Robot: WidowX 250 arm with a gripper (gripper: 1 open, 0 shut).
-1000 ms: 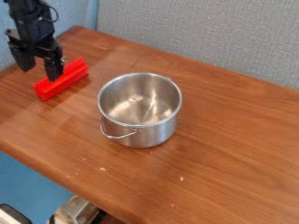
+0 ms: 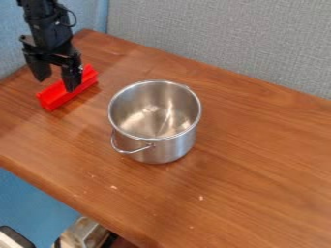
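Observation:
My black gripper (image 2: 54, 72) hangs at the upper left, its fingers open, low over a red bar-shaped object (image 2: 62, 95) that lies diagonally on the wooden table (image 2: 246, 174). The gripper partly hides the bar's far end; whether it touches the bar I cannot tell. A steel pot (image 2: 155, 120) with a wire handle stands upright to the right of the bar.
Grey padded walls (image 2: 220, 39) border the back of the table. The right half and front of the table are clear. A metal fitting (image 2: 85, 235) shows below the left edge.
My gripper has moved slightly to the right, further over the red bar. The pot and bar look unmoved.

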